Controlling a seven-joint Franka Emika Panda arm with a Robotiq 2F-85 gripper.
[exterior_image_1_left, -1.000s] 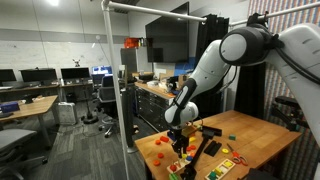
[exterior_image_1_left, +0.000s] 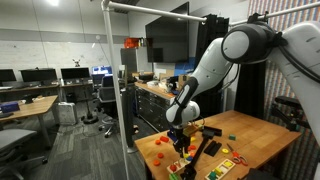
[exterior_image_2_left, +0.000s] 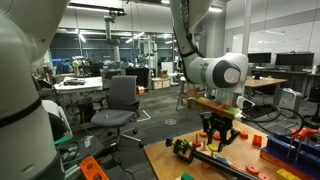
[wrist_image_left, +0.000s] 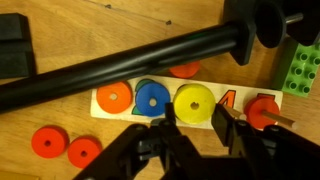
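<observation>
My gripper is shut on a yellow disc (wrist_image_left: 194, 101), which lies between its fingertips in the wrist view. Beneath is a pale wooden number board (wrist_image_left: 228, 96) showing an orange 4. An orange disc (wrist_image_left: 114, 97) and a blue disc (wrist_image_left: 152, 98) sit side by side along the board. A red disc (wrist_image_left: 262, 108) is at the board's right end, with a wooden peg beside it. Whether the yellow disc touches the board or is slightly raised, I cannot tell. In exterior view 1 the gripper (exterior_image_1_left: 183, 151) points down low over the table.
A long black bar (wrist_image_left: 120, 68) runs across just behind the board. Loose red discs (wrist_image_left: 48, 141) lie at lower left, and another red disc (wrist_image_left: 185, 70) shows by the bar. A green studded block (wrist_image_left: 298, 70) stands at right. Bare table (exterior_image_1_left: 262, 133) shows farther right.
The arm's lower end and gripper have stayed at about the same height over the table at the board. The surrounding objects look unmoved.
</observation>
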